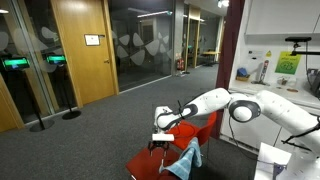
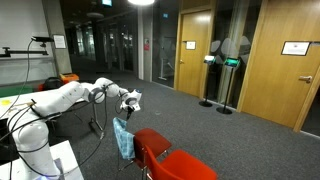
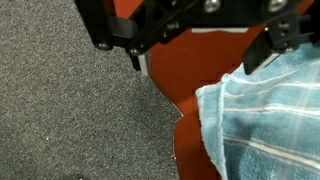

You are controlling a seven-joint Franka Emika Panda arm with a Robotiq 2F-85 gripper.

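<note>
A light blue towel with white stripes fills the lower right of the wrist view, draped over a red chair. In the first exterior view the towel hangs down beside the red chair seat. My gripper is open above that seat, to the left of the towel. The wrist view has the fingers wide apart across the top, with the red surface and grey floor below; the right finger lies over the towel's edge, and whether it touches cannot be told.
More red chairs stand in the second exterior view. Grey carpet lies clear to the left. White cabinets are near the arm's base. Two dark stands with green screens are by the far wall.
</note>
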